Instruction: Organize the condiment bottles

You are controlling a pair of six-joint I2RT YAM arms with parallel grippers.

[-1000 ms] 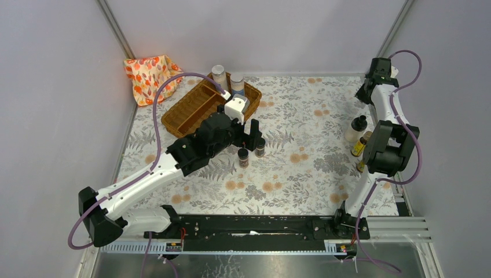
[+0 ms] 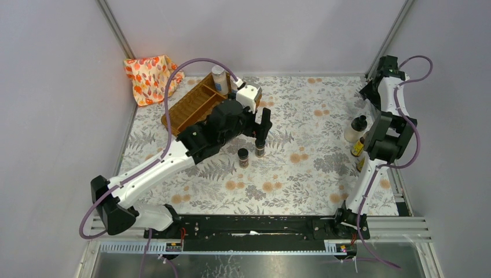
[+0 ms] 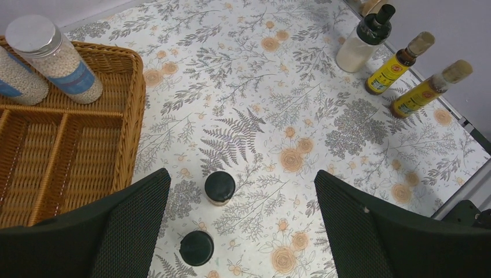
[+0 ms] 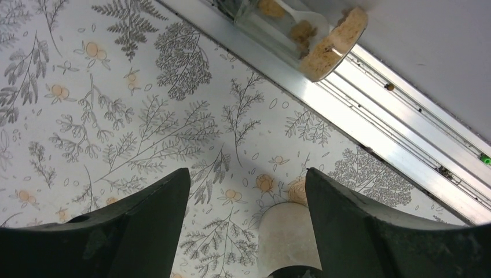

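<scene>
Two small dark-capped spice bottles (image 3: 220,187) stand on the table ahead of my left gripper. That gripper is open and empty, apart from both. A white-lidded jar of pale grains (image 3: 72,72) and a second such jar (image 3: 20,81) sit in the far compartments of the wicker basket (image 3: 128,127). My right gripper is at least partly open, with bare table between its fingers. A white bottle (image 4: 286,237) shows behind its right finger. At the right edge stand that bottle (image 2: 351,132) and two yellow-labelled bottles (image 3: 387,75).
A glass jar with a cork lid (image 4: 341,43) and a spoon inside is by the metal rail at the far right edge. An orange patterned cloth (image 2: 151,78) lies at the back left. The middle of the table holds the two small spice bottles.
My left arm has swung to the right, its gripper now over the table to the right of the basket. My right arm has shifted slightly at the far right. The bottles have not moved.
</scene>
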